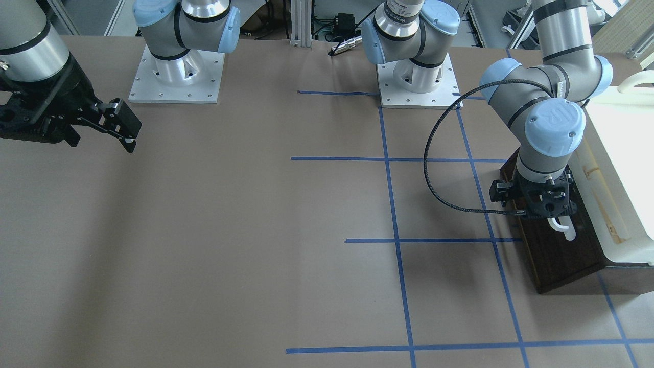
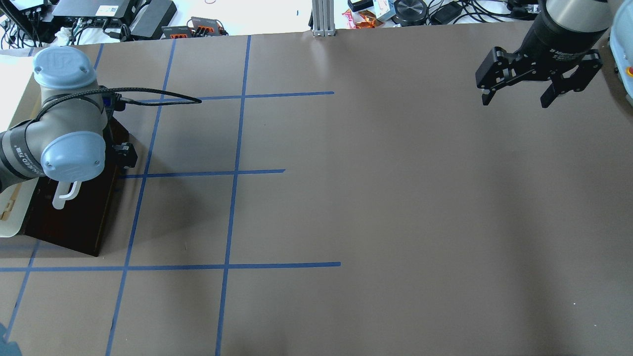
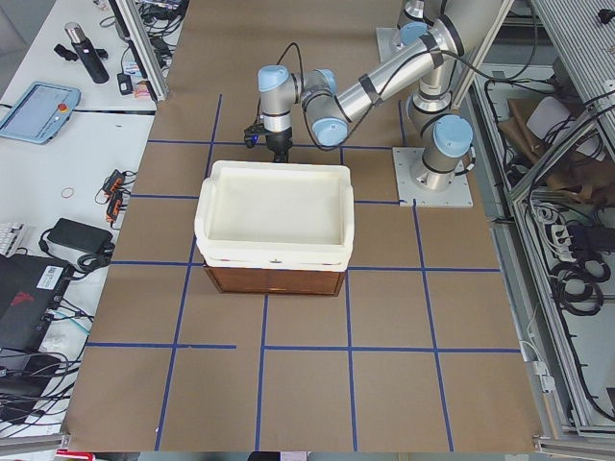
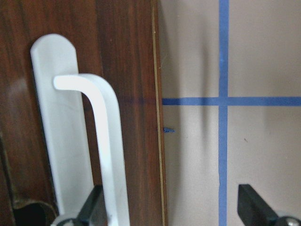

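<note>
A white lever handle (image 4: 110,146) on a plate is mounted on the dark wooden box (image 4: 131,179), which carries a white open bin (image 3: 274,211) in the left view. The arm's gripper is at this handle, its fingers parted wide in the wrist view: one overlaps the handle's lower part, the other is over the taped tabletop beside the box. In the front view the gripper's black body hides part of the handle; whether it touches the handle I cannot tell.
Other arms (image 1: 417,79) stand on white base plates at the back, and a black gripper (image 2: 537,77) hangs at the far side. The taped tabletop (image 2: 385,196) between is clear.
</note>
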